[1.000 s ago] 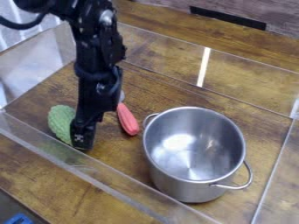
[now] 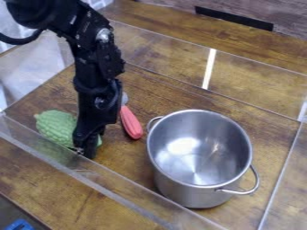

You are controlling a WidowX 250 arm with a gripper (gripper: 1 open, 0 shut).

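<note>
The black gripper (image 2: 86,138) reaches down at the left of the table (image 2: 72,187), shut on a green bumpy vegetable-like object (image 2: 54,125), whose right part is hidden behind the fingers. Just right of the gripper lies a red elongated object (image 2: 131,121).
A steel pot (image 2: 196,155) with two handles stands at the right. A small silvery item is partly hidden behind the arm. Clear plastic walls cross the front and right. The back of the wooden table is clear.
Over the last second the arm has shifted slightly down and left, and the green object has turned a little, showing more of itself at the left.
</note>
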